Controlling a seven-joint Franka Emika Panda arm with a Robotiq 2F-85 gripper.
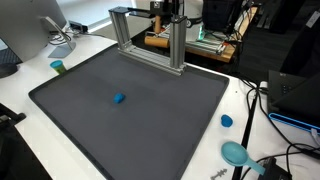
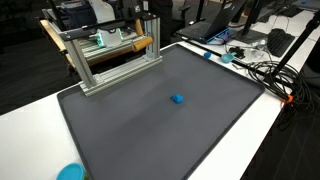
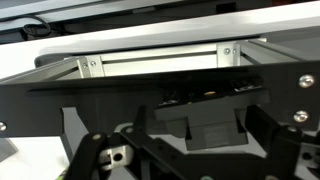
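Note:
In the wrist view my gripper is open, its dark fingers spread apart with nothing seen held between them. A black bar with a silver frame runs across that view, just past the fingers. A small blue piece lies on the dark grey board; exterior view 2 shows the same blue piece right of the board's middle. The arm's lower part is up by the metal frame at the board's edge, and its fingers are hard to make out in the exterior views.
The upright metal frame stands at the board's edge, with an orange bar behind it. Off the board are a green cup, a second blue piece and a teal dish. Most of the board is bare.

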